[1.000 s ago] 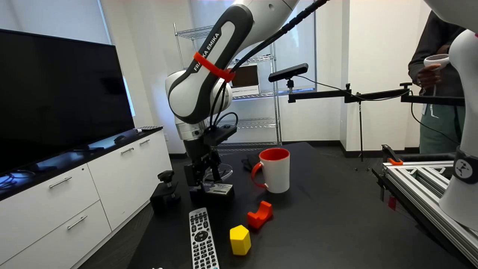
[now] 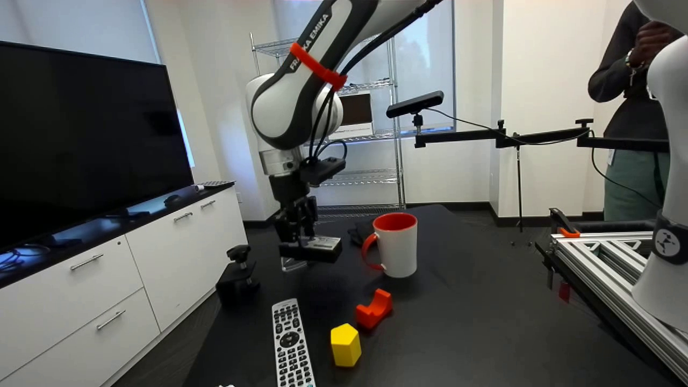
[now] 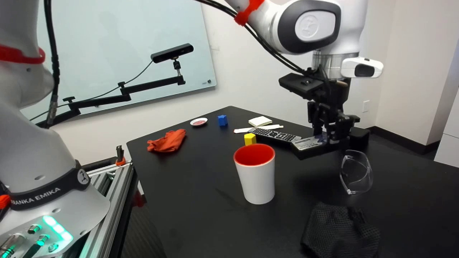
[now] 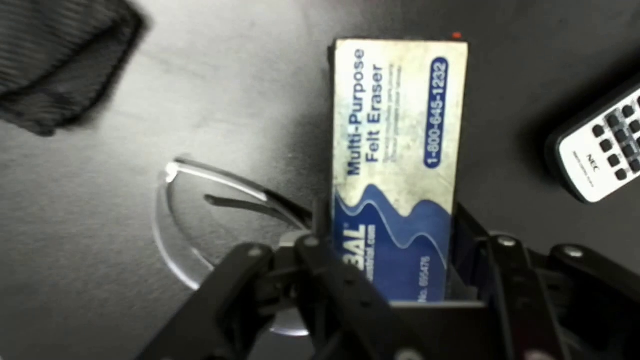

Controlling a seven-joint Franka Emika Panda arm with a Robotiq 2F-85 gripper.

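Note:
A black felt eraser with a white and blue label [image 4: 399, 138] is clamped between the fingers of my gripper. In exterior view 1 the eraser [image 2: 322, 245] hangs above the dark table, and my gripper [image 2: 300, 226] holds it by its far end. Seen from the other side, the eraser [image 3: 310, 145] is level and clear of the tabletop, its rear part hidden by my gripper [image 3: 330, 133]. Clear safety glasses [image 3: 357, 172] lie on the table just beyond and below; in the wrist view the glasses [image 4: 171, 240] are partly covered by my fingers.
A white mug with red inside [image 3: 258, 180] stands near the eraser. Around lie a remote [image 2: 293, 342], a yellow block [image 2: 345, 345], a red curved piece [image 2: 374, 308], a black mesh cloth [image 3: 340, 230] and an orange cloth [image 3: 168, 141]. A black clamp [image 2: 238, 274] sits at the table's edge.
My gripper has risen from the table with the eraser in it, shifting slightly away toward the back. The glasses are now more covered by it. The mug and remote have stayed put.

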